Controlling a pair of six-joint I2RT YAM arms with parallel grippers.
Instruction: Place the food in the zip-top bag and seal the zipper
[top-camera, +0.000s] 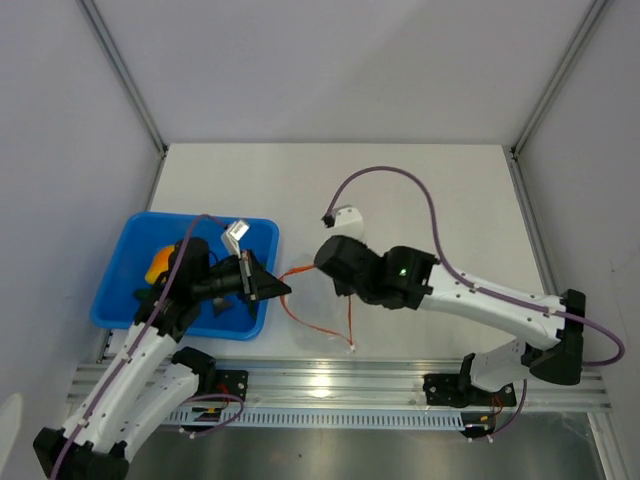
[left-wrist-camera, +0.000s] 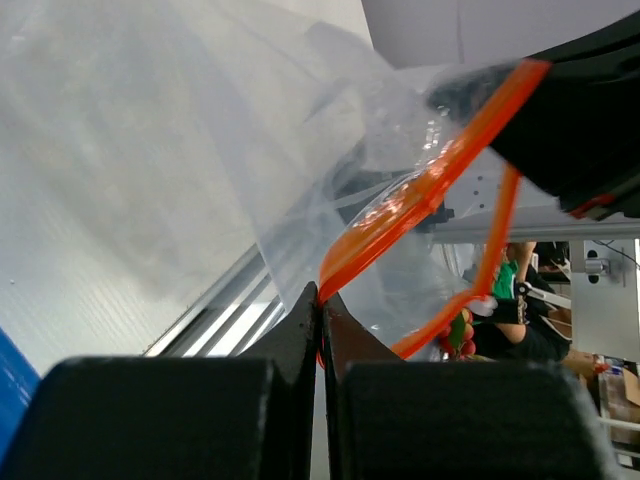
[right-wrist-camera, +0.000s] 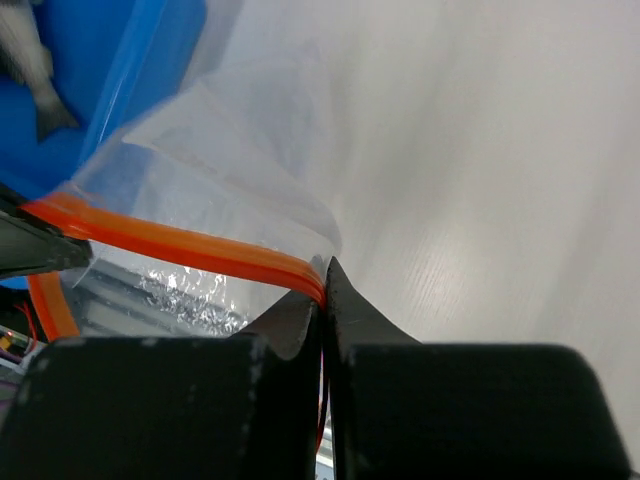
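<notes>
The clear zip top bag (left-wrist-camera: 290, 130) hangs between my two grippers, its orange-rimmed mouth (top-camera: 325, 328) spread into a loop. My left gripper is shut on one side of the orange rim, beside the blue bin. On the other side of the mouth, my right gripper is shut on the rim too, its tips together over the orange strip. Food lies in the blue bin (top-camera: 262, 240): an orange-yellow item (top-camera: 160, 264) shows in the top view, and a grey fish (right-wrist-camera: 35, 70) in the right wrist view. The left arm hides part of the bin.
A wide stretch of white table (top-camera: 440, 190) behind and right of the arms is empty. The metal rail (top-camera: 330, 385) runs along the table's front edge, below the bag's lower corner.
</notes>
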